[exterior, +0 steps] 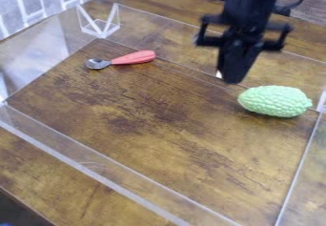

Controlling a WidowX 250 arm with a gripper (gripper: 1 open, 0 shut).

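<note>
My black gripper (235,58) is blurred in the upper right of the camera view, raised up and to the left of a pale green, bumpy, corn-shaped object (274,100), with a clear gap between them. Whether its fingers are open or shut cannot be made out. The green object lies on the wooden surface at the right. A spoon with a pink handle (132,57) lies at the upper left.
Clear plastic walls (109,185) border the wooden work area (140,134). A grey surface with white lines (26,10) stands at the top left. The middle and front of the surface are free.
</note>
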